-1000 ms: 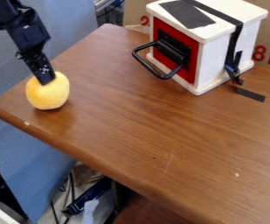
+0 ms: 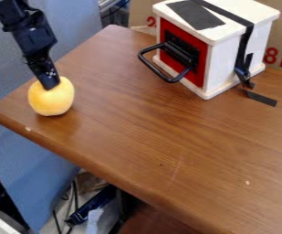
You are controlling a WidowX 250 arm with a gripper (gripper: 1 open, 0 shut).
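Observation:
A round yellow ball-like object sits on the left part of the wooden table, close to its edge. My black gripper reaches down from the upper left to the top of it, with the fingertips at or against its upper surface. Whether the fingers are closed on it is hard to see.
A white wooden box with a red front, a black handle and black straps stands at the back right. A cardboard box is behind it. The table's middle and near right are clear; its edge drops off at the left.

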